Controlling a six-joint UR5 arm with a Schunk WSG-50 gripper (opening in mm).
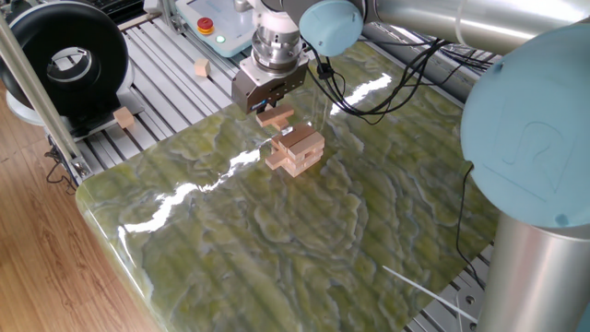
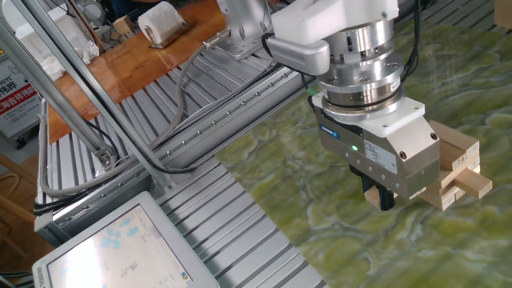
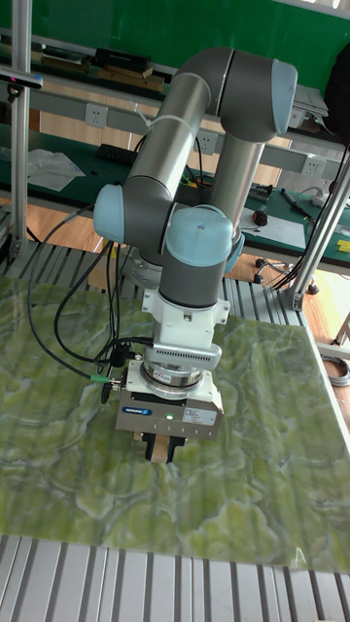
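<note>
A small stack of wooden blocks (image 1: 297, 149) stands on the green marbled board, with one block end (image 1: 276, 160) jutting from its side. In exterior view 2 the stack (image 2: 456, 160) is partly hidden behind my gripper (image 2: 383, 198). A single wooden block (image 1: 275, 115) hangs under the gripper, apart from the top of the stack and off toward the robot's far side. Seen from exterior view 3, the block (image 3: 160, 448) sits between the two black fingers (image 3: 142, 453), and the fingers are shut on it. The stack is hidden there.
Loose wooden blocks lie on the slatted metal table, one (image 1: 202, 67) by the teach pendant (image 1: 219, 23) and one (image 1: 123, 117) near the black wheel (image 1: 69, 60). Black cables (image 1: 373, 111) loop beside the arm. Most of the green board (image 1: 230, 267) is bare.
</note>
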